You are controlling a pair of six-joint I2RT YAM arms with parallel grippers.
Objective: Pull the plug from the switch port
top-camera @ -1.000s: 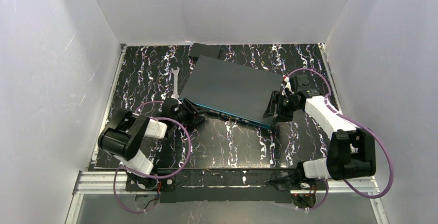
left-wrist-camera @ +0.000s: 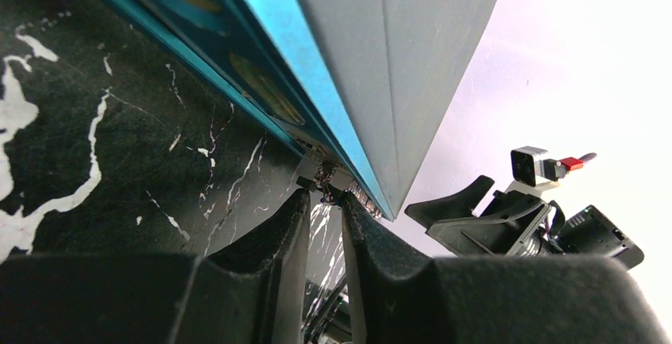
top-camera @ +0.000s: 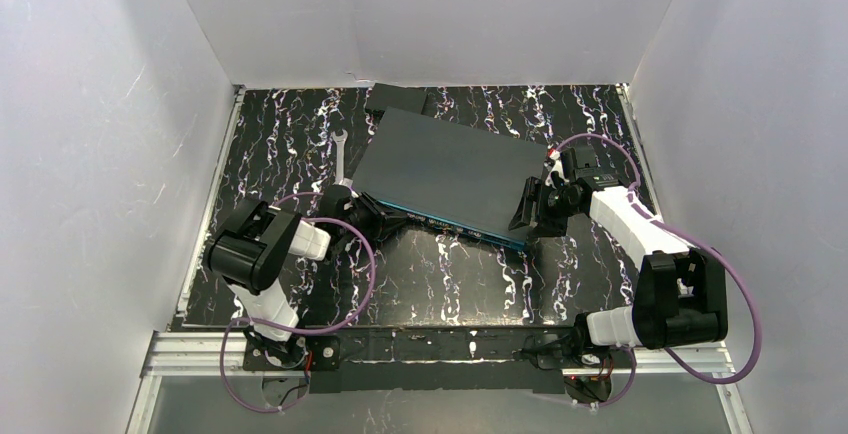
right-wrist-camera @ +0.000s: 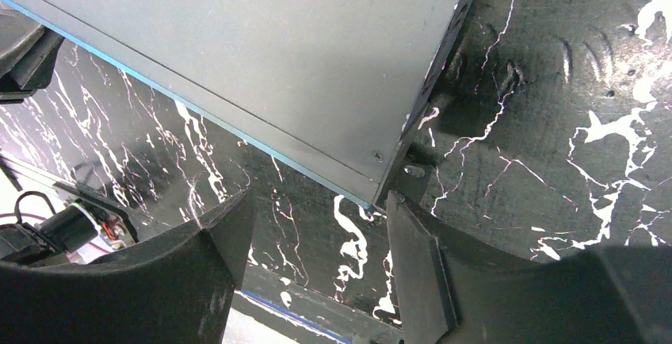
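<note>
The dark switch [top-camera: 455, 169] lies slanted on the table, its blue-edged front facing the arms. In the left wrist view, a small pale plug [left-wrist-camera: 315, 168] sits at that front, low down near the switch's lower edge. My left gripper is partly open, its two fingertips close to the plug's near end with a narrow gap between them. Whether they touch the plug cannot be made out. At the switch's right front corner, my right gripper stands open, one fingertip [right-wrist-camera: 396, 205] close beside the corner.
A wrench [top-camera: 340, 154] lies left of the switch, and a dark block [top-camera: 396, 98] stands behind it. Purple tubes [top-camera: 372, 274] loop along both arms. The marbled table in front of the switch is clear.
My left arm has shifted to the right, bringing its gripper closer along the switch's front. The right arm and the switch appear unmoved.
</note>
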